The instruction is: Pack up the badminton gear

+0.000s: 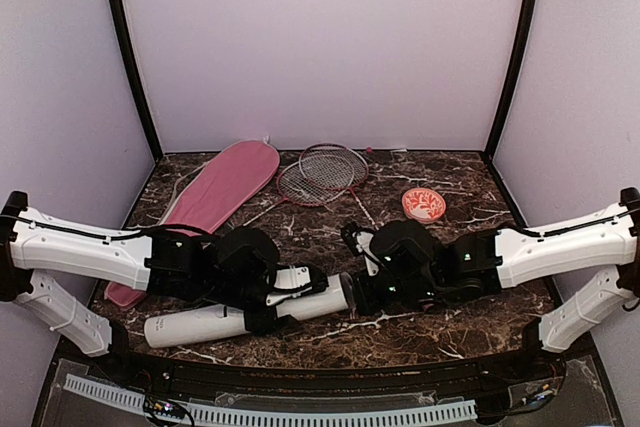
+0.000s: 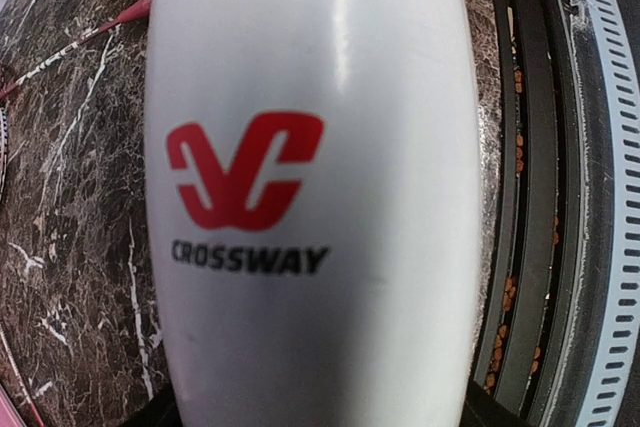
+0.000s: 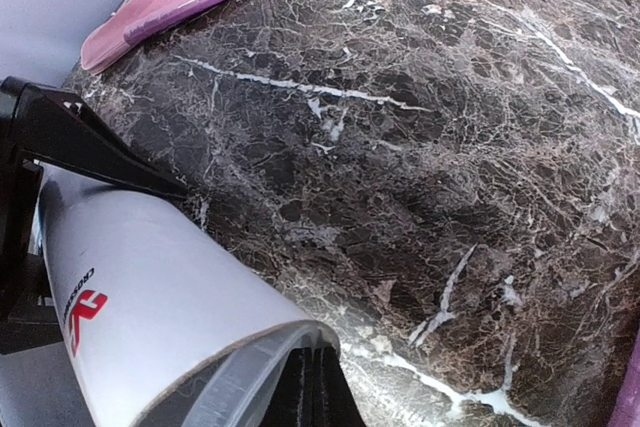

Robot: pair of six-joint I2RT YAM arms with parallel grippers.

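Note:
The white shuttlecock tube (image 1: 195, 326) lies slantwise near the table's front, its right end tilted up. My left gripper (image 1: 288, 305) is shut on the tube near that end, and its black finger (image 3: 100, 142) runs along the tube's side. In the left wrist view the tube (image 2: 320, 197) with its red logo hides most of the gripper. At the tube's mouth shows a translucent plastic rim (image 3: 238, 387). My right gripper is shut beside this rim, with nothing visible between its fingers; whether it touches the rim, I cannot tell.
Two badminton rackets (image 1: 322, 175) lie overlapping at the back middle. The pink racket bag (image 1: 225, 185) stretches along the left. A red-and-white round bowl (image 1: 424, 204) sits at the back right. Bare marble lies around the bowl and along the right.

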